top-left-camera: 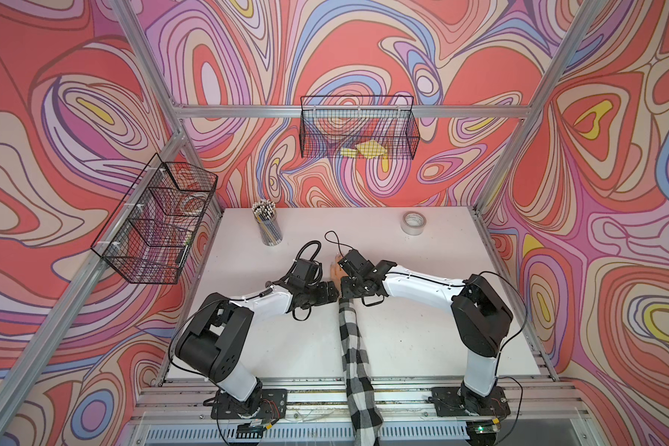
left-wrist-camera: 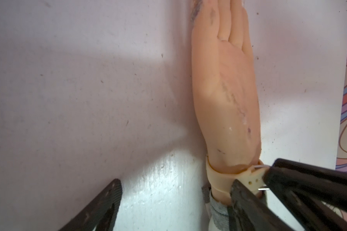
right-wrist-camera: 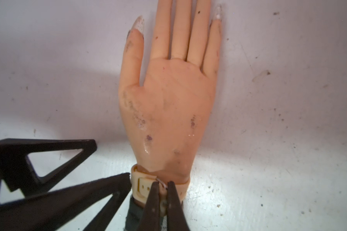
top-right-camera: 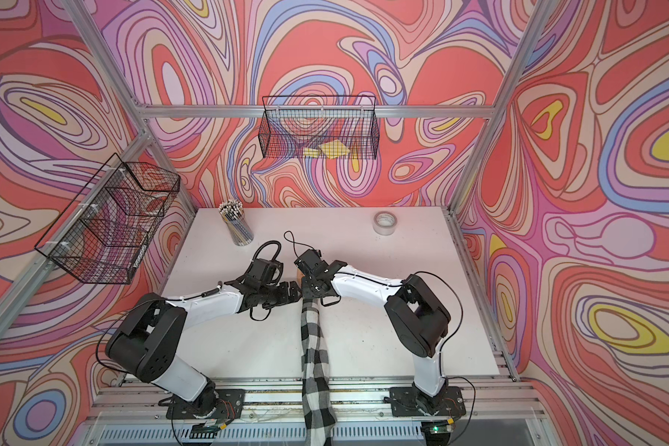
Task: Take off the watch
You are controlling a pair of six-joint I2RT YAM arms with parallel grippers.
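Observation:
A mannequin hand (right-wrist-camera: 169, 104) lies palm up on the table, its fingers pointing away. Round its wrist runs the pale yellow strap of the watch (left-wrist-camera: 223, 179), with buckle and holes on the palm side. My right gripper is over the strap beside the buckle, its two fingertips together; nothing can be made out between them. To the strap's left is my left gripper, fingers wide apart, nothing between them. Its nearer finger (right-wrist-camera: 117, 182) comes up against the strap's left edge. The watch face is hidden under the wrist.
A black-and-white checked sleeve (top-left-camera: 353, 349) covers the forearm. At the back stand a cup of pencils or sticks (top-left-camera: 267, 225) on the left and a tape roll (top-left-camera: 413, 222) on the right. Both grippers crowd the wrist; the table's sides are free.

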